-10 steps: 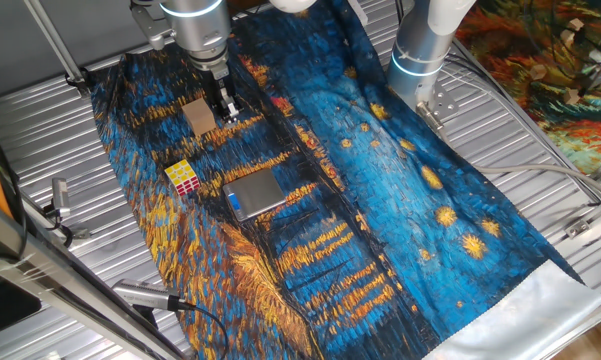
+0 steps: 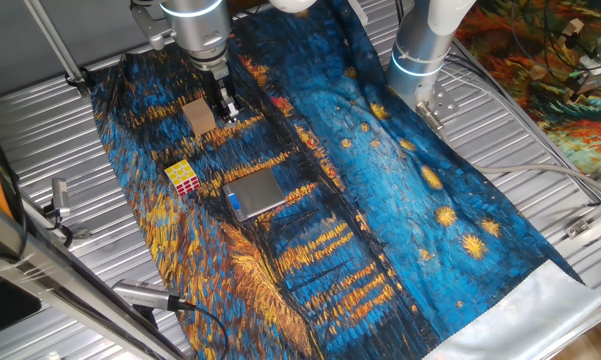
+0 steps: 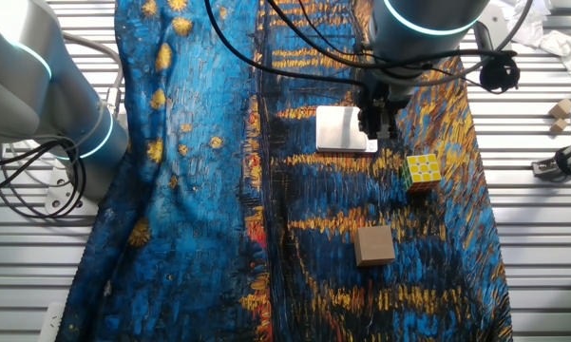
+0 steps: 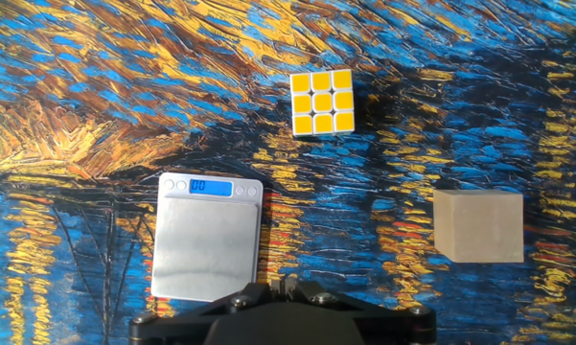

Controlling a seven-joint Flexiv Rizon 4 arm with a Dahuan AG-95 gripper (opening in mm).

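A Rubik's cube (image 4: 323,103) with its yellow face up sits on the painted cloth at the upper middle of the wrist view. Below and to its left lies a silver scale (image 4: 207,249) with a lit blue display. A plain brown block (image 4: 479,226) rests on the cloth at the right. My gripper shows at the bottom edge of the wrist view, its fingertips together and nothing visible between them. It hangs above the cloth, apart from all three things; in exterior view 1 the gripper (image 2: 229,114) appears beside the brown block (image 2: 198,117).
The patterned cloth (image 2: 380,200) covers a ribbed metal table (image 2: 60,170). The base of my own arm (image 2: 417,65) stands at the cloth's far edge. Black cables (image 3: 295,74) loop around the arm. Between the scale, cube and block the cloth is bare.
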